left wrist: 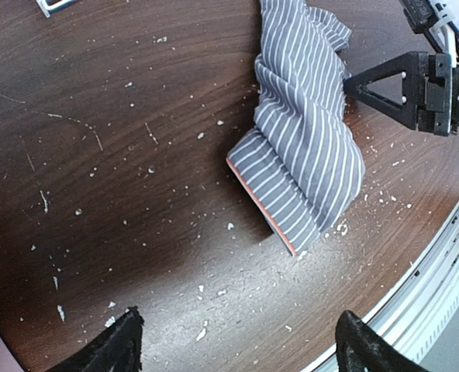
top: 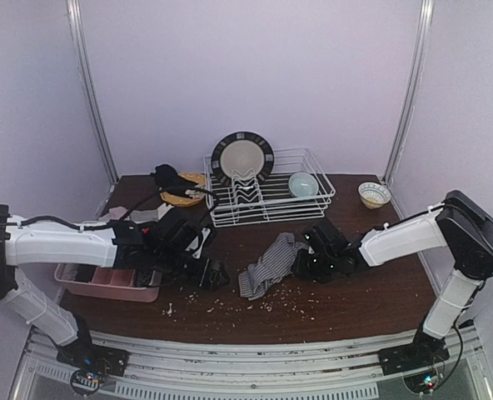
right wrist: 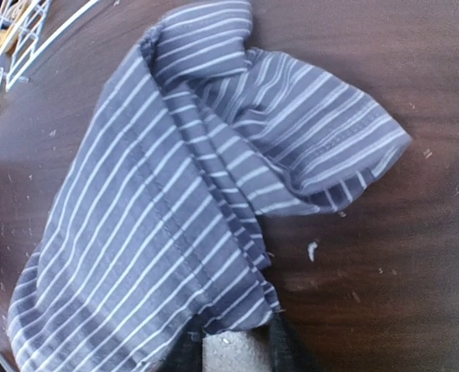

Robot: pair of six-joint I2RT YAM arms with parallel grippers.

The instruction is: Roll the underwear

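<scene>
The underwear (top: 271,265) is grey with white stripes and lies rumpled on the table's middle. In the left wrist view its near end shows a flat waistband with an orange edge, and the underwear (left wrist: 303,132) is bunched further back. My right gripper (top: 300,265) is at the cloth's right side, low over the table. Its fingertips sit at the cloth's edge in the right wrist view, part way apart; whether the underwear (right wrist: 136,209) is between them cannot be made out. Left of the cloth, my left gripper stands open and empty.
A pink divided box (top: 113,287) stands under the left arm. Behind the cloth is a white dish rack (top: 263,212) with a plate and bowl; another bowl (top: 374,195) sits back right. Small white crumbs or chips dot the tabletop.
</scene>
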